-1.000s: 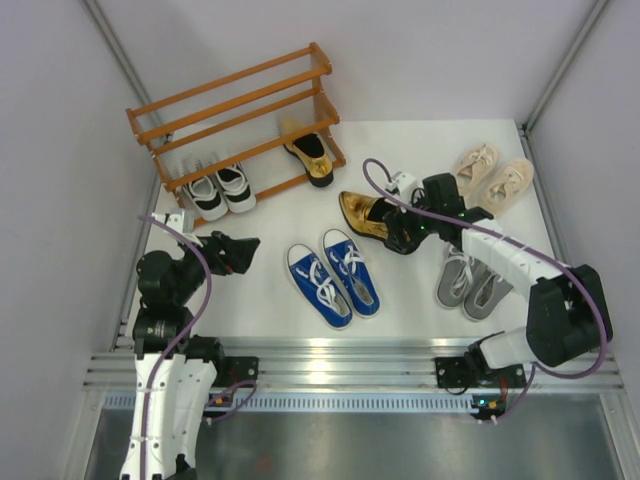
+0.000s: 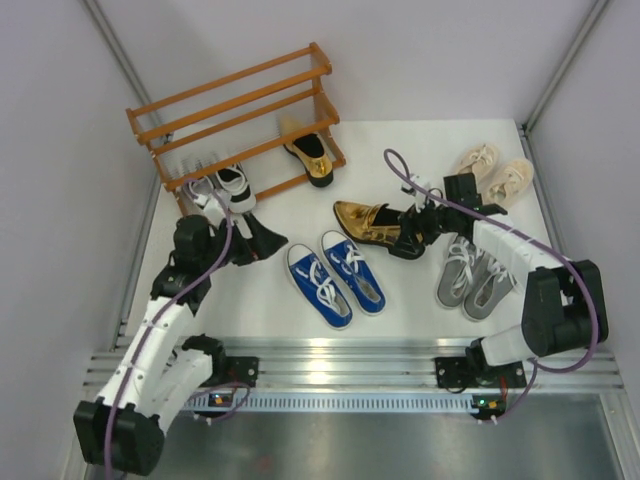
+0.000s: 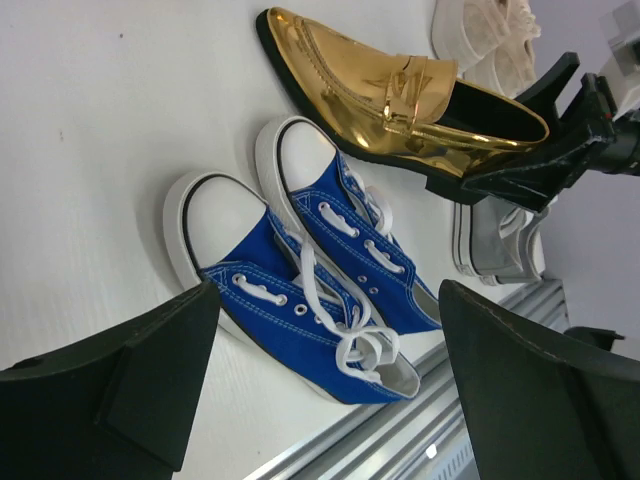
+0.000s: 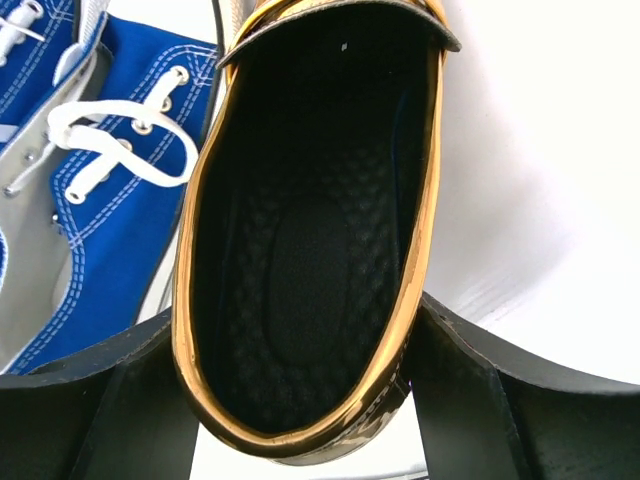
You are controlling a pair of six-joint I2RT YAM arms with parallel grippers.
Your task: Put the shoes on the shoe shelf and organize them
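Observation:
My right gripper [image 2: 418,232] is at the heel of a gold loafer [image 2: 365,220], with a part-open finger either side of it; in the right wrist view the loafer's dark interior [image 4: 305,260] fills the middle. My left gripper [image 2: 255,245] is open and empty, left of two blue sneakers [image 2: 318,285] [image 2: 353,268]. The wooden shelf [image 2: 230,100] holds a gold shoe [image 2: 313,157] and a pair of black-and-white shoes [image 2: 235,187] on its lowest tier.
Grey shoes [image 2: 482,292] lie at the right, with cream shoes [image 2: 508,185] behind them. Bare table [image 2: 235,305] shows at the front left and between shelf and sneakers. The upper tier is empty.
My left arm has swung rightward, its gripper moving toward the sneakers. The right gripper has shifted at the loafer's heel, and the loafer has slid slightly left.

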